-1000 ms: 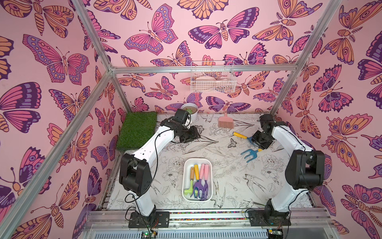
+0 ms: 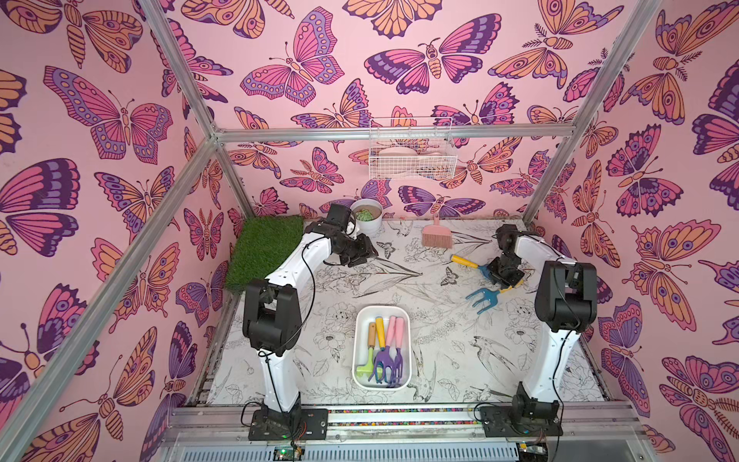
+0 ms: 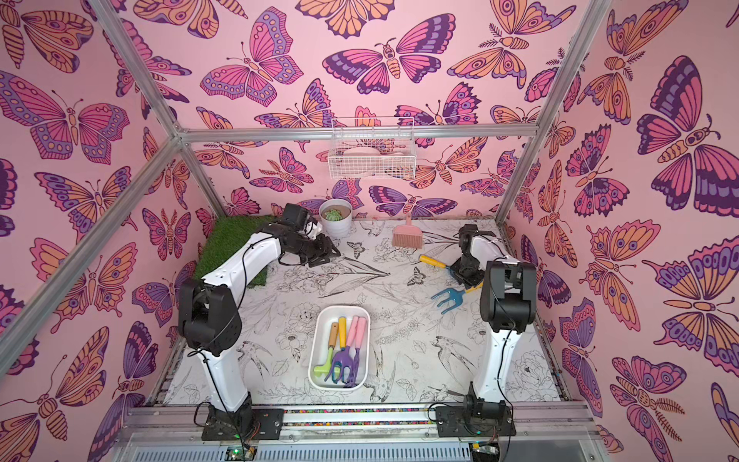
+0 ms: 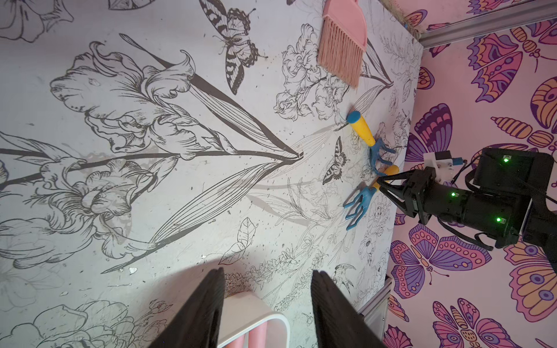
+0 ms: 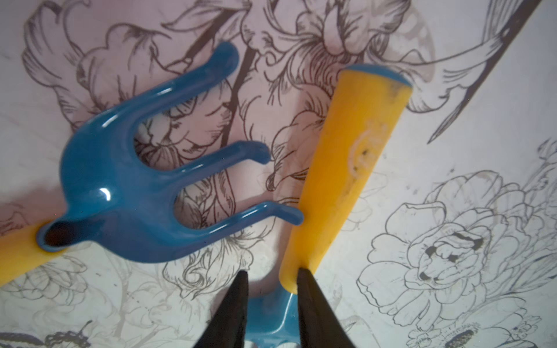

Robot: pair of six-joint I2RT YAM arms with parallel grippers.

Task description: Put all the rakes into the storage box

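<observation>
Two blue rakes with yellow handles lie at the right of the table. The nearer rake (image 2: 483, 298) has its tines toward the left; the farther one, with its handle (image 5: 351, 168) running up the right wrist view, has its head partly hidden under my right gripper. That gripper is part open just above its neck, and no grip on it shows. In the same view a tine of the farther rake (image 5: 107, 174) reaches the other's handle. The white storage box (image 2: 357, 346) stands at front centre. My left gripper is open and empty above the table.
Inside the box lie several tools, among them a purple fork (image 2: 382, 365). A pink brush (image 2: 436, 236), a potted plant (image 2: 368, 218) and a grass mat (image 2: 265, 250) are at the back. Free table lies between the box and the rakes.
The left gripper has drawn slightly back and left. The rakes and the box show no movement.
</observation>
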